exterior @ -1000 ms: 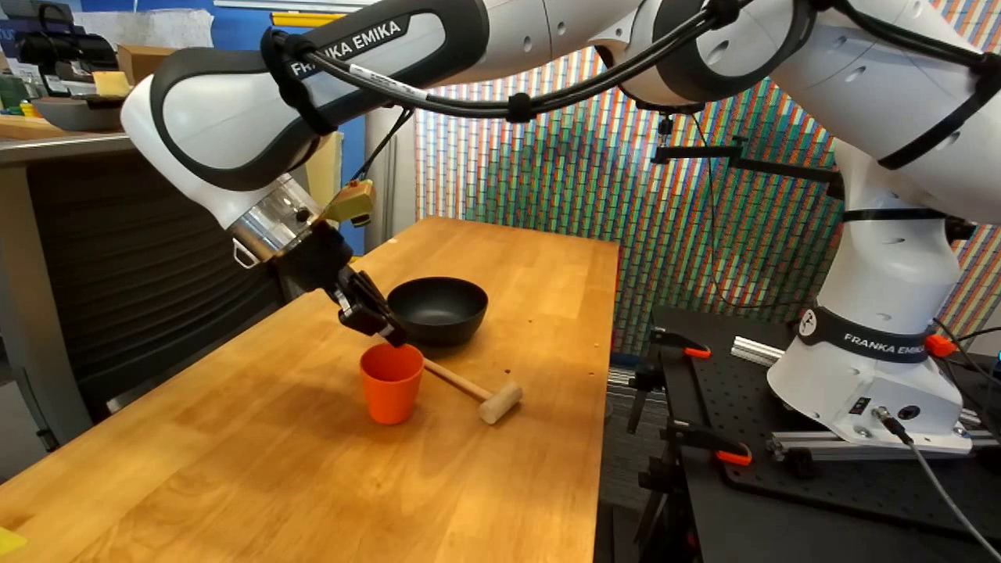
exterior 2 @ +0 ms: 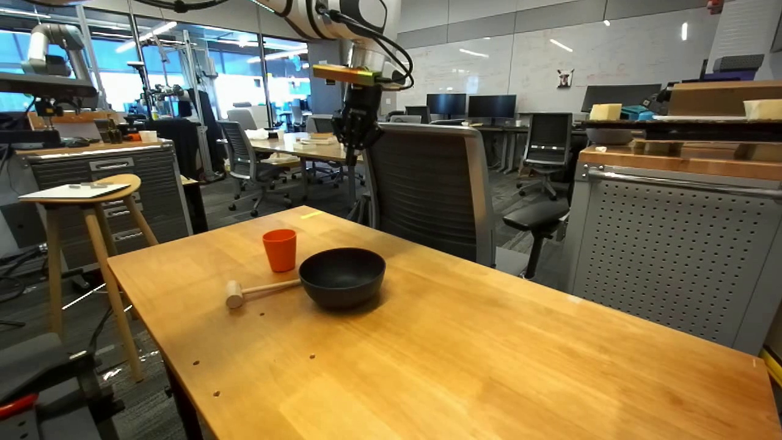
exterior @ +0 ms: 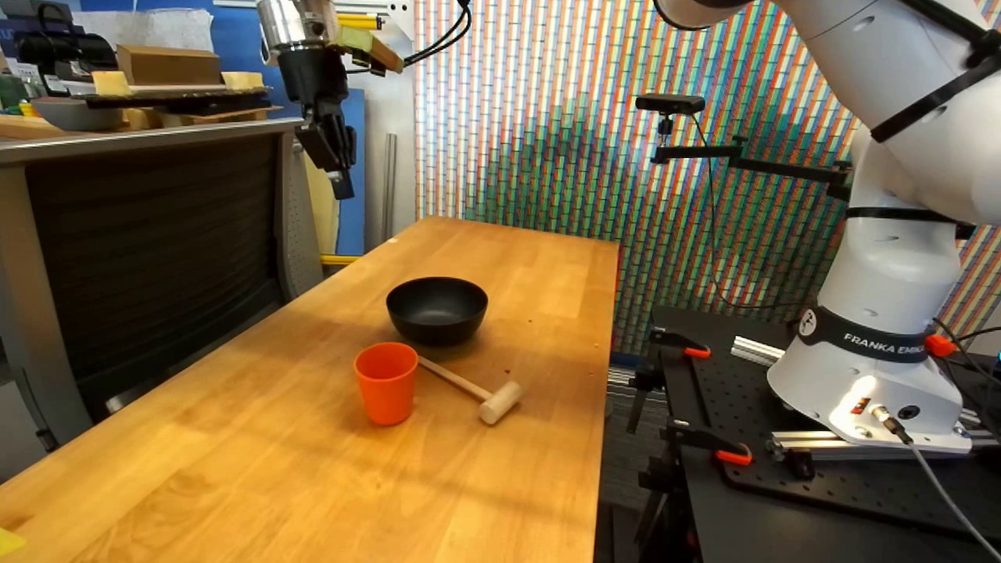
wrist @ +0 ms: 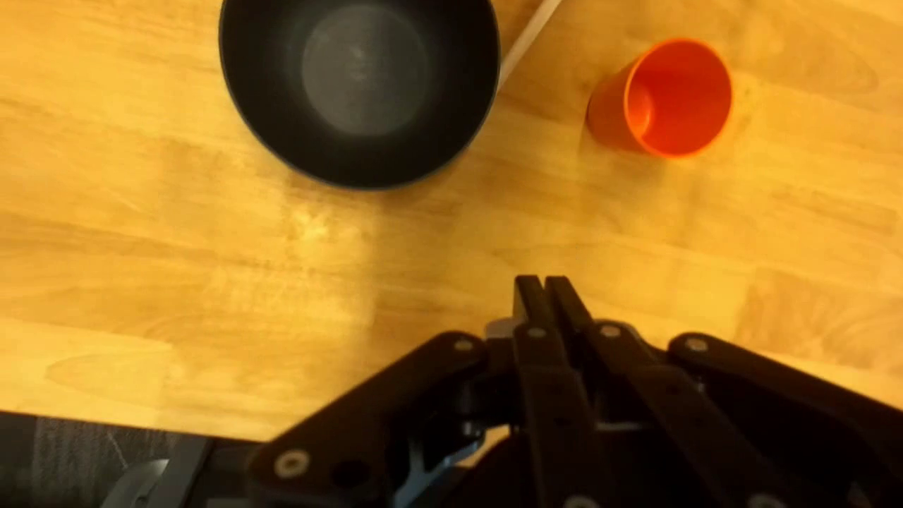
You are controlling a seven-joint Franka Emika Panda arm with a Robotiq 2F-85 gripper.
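An orange cup [exterior: 386,389] stands upright on the table. Beside it lies a wooden mallet [exterior: 469,385], its handle reaching toward a black bowl [exterior: 437,314]. The bowl looks empty in the wrist view, as does the cup [wrist: 677,100]. High above the table's chair-side edge, my gripper [exterior: 342,188] points downward, well clear of all three objects. Its two fingers are together in the wrist view [wrist: 544,284], and nothing shows between them. The mallet's head is outside that view.
A chair [exterior 2: 432,190] stands against the table's long edge, below the raised arm. Much of the tabletop [exterior 2: 513,352] is bare. A cabinet [exterior 2: 674,249] with boxes on it stands past the chair.
My gripper has risen and moved back from the cup's rim to high above the table edge. The cup has shifted slightly left in exterior view 1; the bowl and mallet look unmoved.
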